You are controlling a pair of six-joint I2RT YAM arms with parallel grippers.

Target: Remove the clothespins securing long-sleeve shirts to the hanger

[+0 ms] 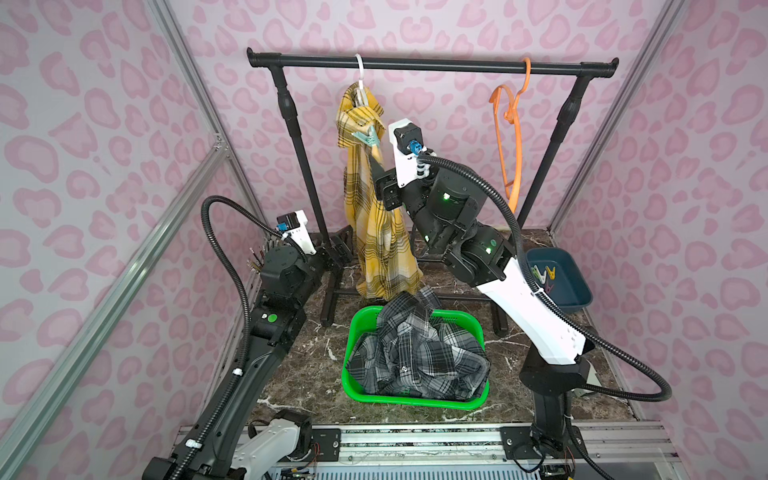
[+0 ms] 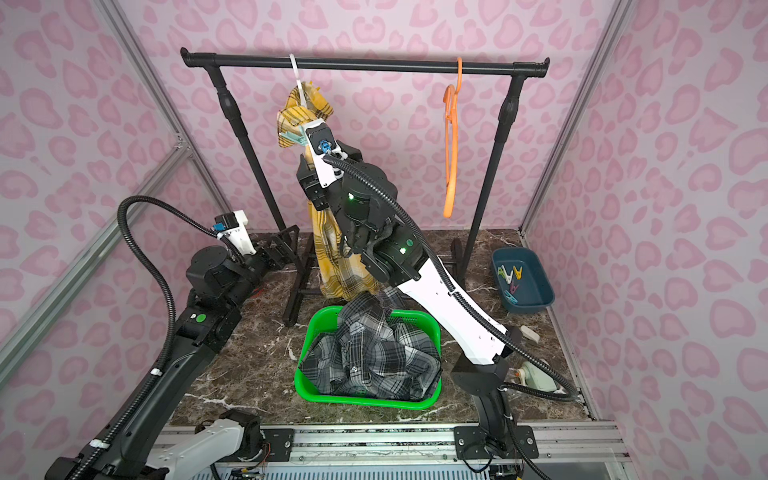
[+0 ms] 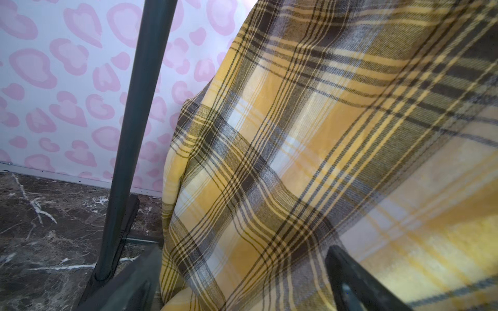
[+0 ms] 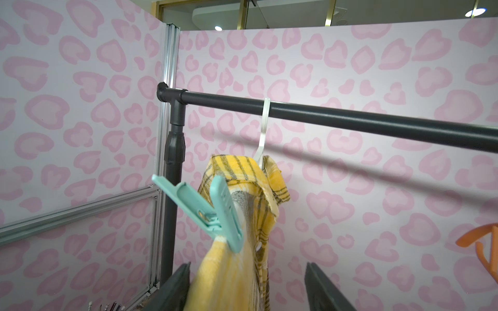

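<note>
A yellow plaid shirt hangs from a white hanger on the rack's bar, turned nearly edge-on to the right wrist camera. One teal clothespin is clipped on the shirt's near shoulder, its handles spread apart. My right gripper is open in front of that shoulder; the clothespin stands above and beyond its fingertips, apart from them, and cloth runs down near the left finger. My left gripper is open low down, close to the shirt's hanging body. Any clothespin on the far shoulder is hidden.
An empty orange hanger hangs farther right on the black bar. Below stands a green basket with a dark plaid shirt. The blue bin at right holds several clothespins. A rack post rises left of my left gripper.
</note>
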